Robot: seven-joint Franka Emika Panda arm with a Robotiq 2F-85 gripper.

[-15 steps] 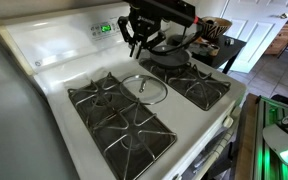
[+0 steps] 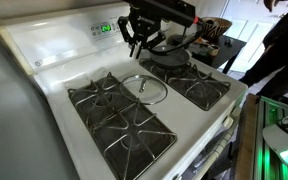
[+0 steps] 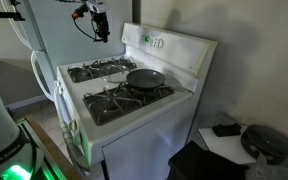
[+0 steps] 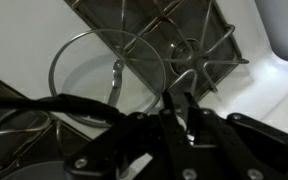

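My gripper [image 2: 135, 46] hangs over the back of the white stove [image 2: 77, 74], above the glass lid and left of the frying pan. Its black fingers look nearly together in the wrist view, the gripper being shut; what lies between them is too dark to make out. The round glass lid [image 4: 72, 62] with a metal rim and a bar handle lies flat on the stovetop between the two burner grates. On the right-hand burners rests a dark frying pan [image 3: 145, 79].
Metal grates [image 2: 134, 141] cover the left burners. A wall [image 2: 19, 100] or appliance side borders the stove on the left. Another dark pan [image 3: 268, 140] sits apart at the far right. A large dark shape [image 2: 284, 58] stands at the upper right, beyond the stove.
The arm and stovetop things look unmoved. A large dark shape, perhaps a person, has come into view at the upper right, covering the floor and cabinet seen there before.
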